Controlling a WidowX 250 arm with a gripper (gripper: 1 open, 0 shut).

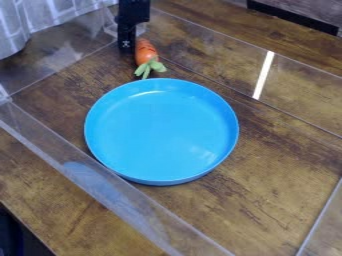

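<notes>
An orange carrot with pale green leaves (146,55) lies on the wooden surface behind the blue plate, leaves toward the front. My black gripper (128,46) is low at the carrot's left side, close against it or nearly so; its fingers look shut, and I see nothing held between them. A large round blue plate (162,133) rests empty in the middle of the view.
Clear plastic walls (83,180) border the wooden floor (267,170). A white strip (263,75) is at the back right, white cloth (30,22) at the back left. Free room lies right of the plate.
</notes>
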